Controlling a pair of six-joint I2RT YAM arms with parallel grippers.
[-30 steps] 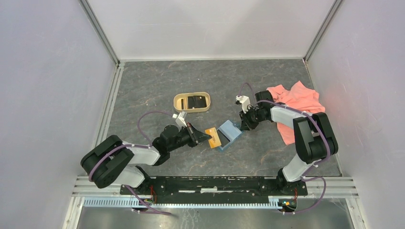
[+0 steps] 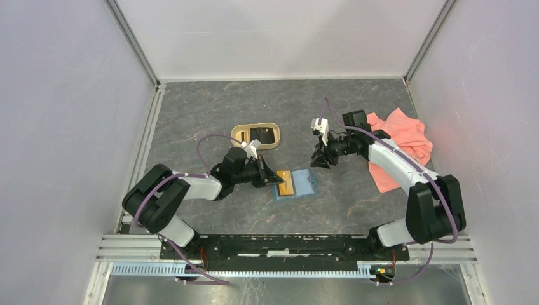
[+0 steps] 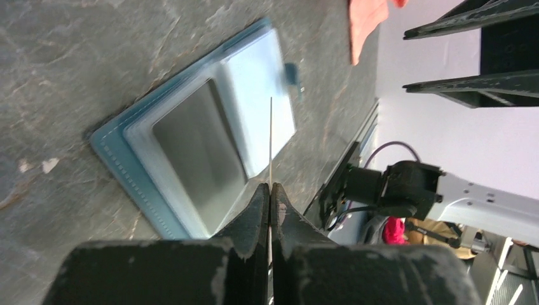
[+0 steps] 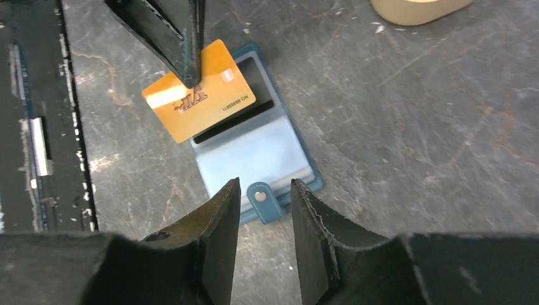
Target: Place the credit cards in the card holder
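Note:
An orange credit card point(image 2: 285, 184) is held in my left gripper point(image 2: 277, 179), which is shut on it; in the left wrist view the card shows edge-on as a thin upright line. It hangs over the blue card holder point(image 2: 304, 182) point(image 3: 140, 171) point(image 4: 251, 152), whose dark slot and white panel face up. My right gripper point(image 2: 321, 161) stands open above and to the right of the holder, with nothing between its fingers.
A cream tray point(image 2: 273, 143) point(image 4: 419, 13) with dark things in it lies behind the holder. A pink cloth point(image 2: 407, 140) lies at the right. Bare marble surrounds the holder on the table.
My right gripper has lifted away from the holder, which now lies straighter than a second ago. My left arm has shifted slightly toward the back, still holding the card.

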